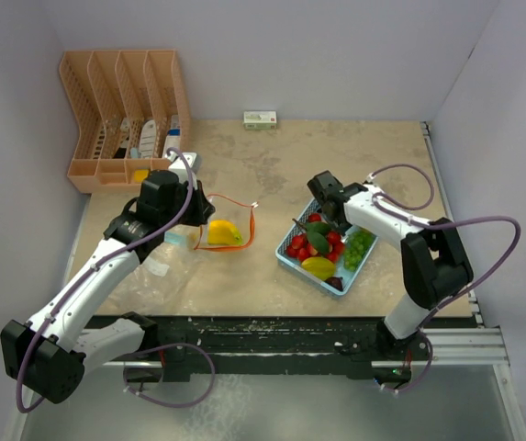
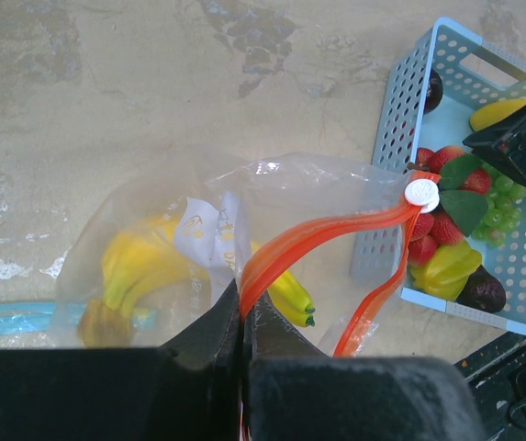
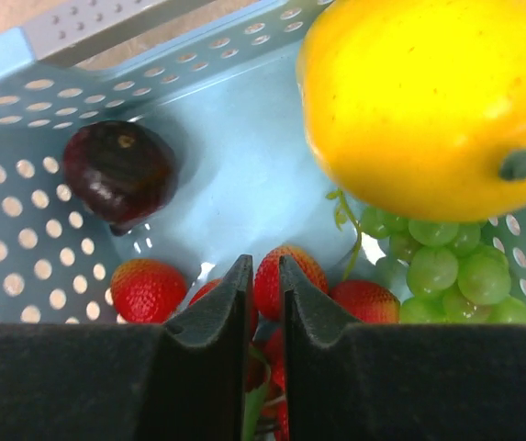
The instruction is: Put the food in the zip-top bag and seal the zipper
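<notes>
The zip top bag [image 2: 308, 193] lies open on the left of the table, orange zipper [image 1: 251, 225] raised, yellow bananas [image 2: 143, 262] inside. My left gripper is shut at the bag's opening edge. My right gripper is over the blue basket [image 1: 295, 266], shut, what it holds unclear. In the basket are strawberries [image 3: 148, 289], green grapes [image 3: 469, 276], a dark purple item [image 3: 120, 175], a large yellow fruit [image 3: 428, 101], a yellow starfruit-like piece [image 2: 442, 271] and green leaves [image 1: 318, 237].
An orange slotted organizer [image 1: 97, 110] stands at the back left, a small box [image 1: 260, 119] at the back middle. The middle back of the table is clear except for the small box. Walls bound both sides.
</notes>
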